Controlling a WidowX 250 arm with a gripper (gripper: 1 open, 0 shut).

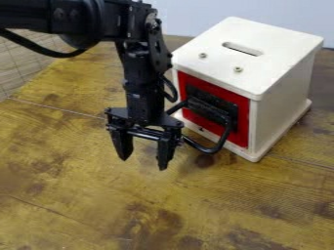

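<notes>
My black gripper (144, 154) points down over the wooden table (104, 205), its two fingers apart with nothing visible between them. It is left of and in front of a white box (279, 93) with a red front panel (239, 139), a slot on top and two small silver studs. A black fitting (209, 107) with a bent bar sits on the red panel, and the bar reaches out just behind and right of my gripper.
The table's front and left are clear. A pale wall stands behind at the top right, and floor shows beyond the table's edge at the upper left.
</notes>
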